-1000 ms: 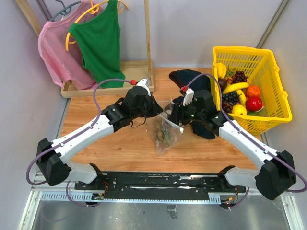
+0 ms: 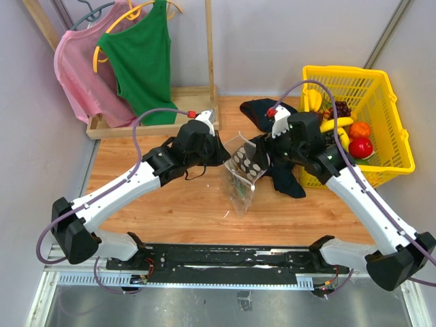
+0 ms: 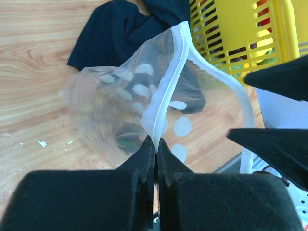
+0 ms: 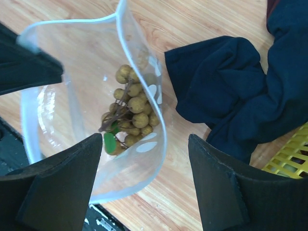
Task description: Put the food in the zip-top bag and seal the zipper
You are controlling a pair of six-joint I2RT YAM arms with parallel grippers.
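Observation:
The clear zip top bag (image 2: 240, 187) hangs open between my grippers above the table, its mouth spread wide in the right wrist view. A cluster of round brownish-green fruit (image 4: 134, 106) with a green leaf lies inside it. My left gripper is shut on the bag's white zipper edge, pinching the rim. My right gripper (image 2: 263, 155) stands open on the other side of the mouth; its fingers (image 3: 279, 79) are parted beside the far rim in the left wrist view. No grip on the bag shows there.
A dark navy cloth (image 2: 289, 180) lies on the table behind and right of the bag. The yellow basket (image 2: 402, 150) of fruit stands at the back right, a clothes rack (image 2: 109, 131) at the back left. Bare wood (image 2: 136, 204) is free at the front left.
My right gripper has moved slightly right and come away from the bag's rim. The bag's mouth has widened and its white-dotted side has turned into view. The left arm has stayed put.

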